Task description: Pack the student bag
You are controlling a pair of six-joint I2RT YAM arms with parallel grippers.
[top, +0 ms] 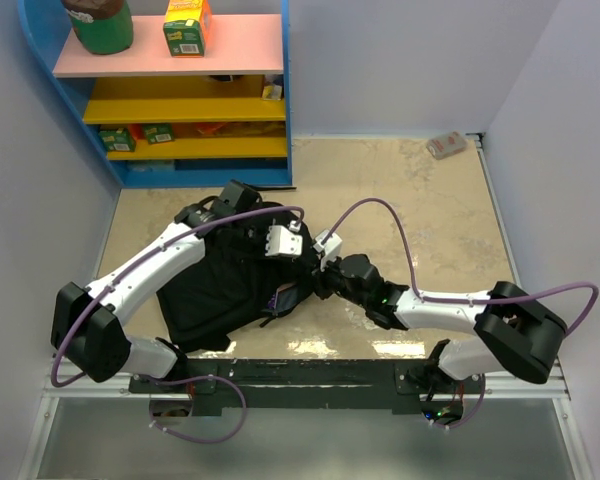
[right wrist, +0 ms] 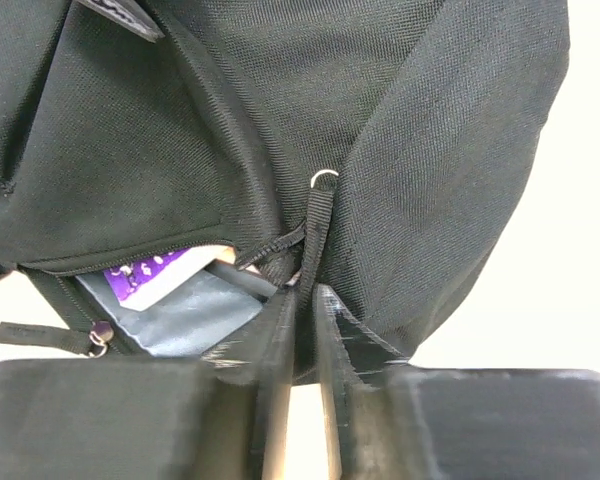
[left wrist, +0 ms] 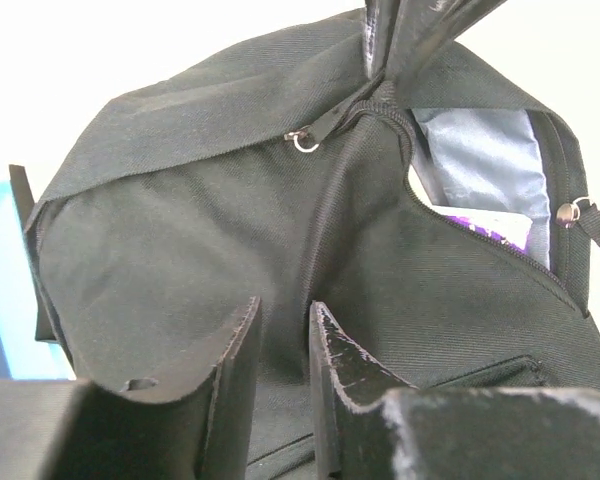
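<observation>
A black backpack [top: 205,300] lies on the table, partly unzipped; inside its opening are a grey lining [left wrist: 485,150] and a purple-and-white packet [right wrist: 150,270]. My left gripper is over the backpack's black fabric, its fingertips slightly apart beside a zipper seam. My right gripper is at the black zipper pull [right wrist: 318,215] near the end of the opening; the zipper pull runs down between its fingertips, and whether they grip it is unclear. A second zipper pull [right wrist: 98,338] lies at the opening's other end.
A blue shelf unit [top: 140,172] with boxes and a green container [top: 100,30] stands at the back left. A small grey object [top: 446,145] lies at the back right. The right half of the table is mostly clear, bounded by walls.
</observation>
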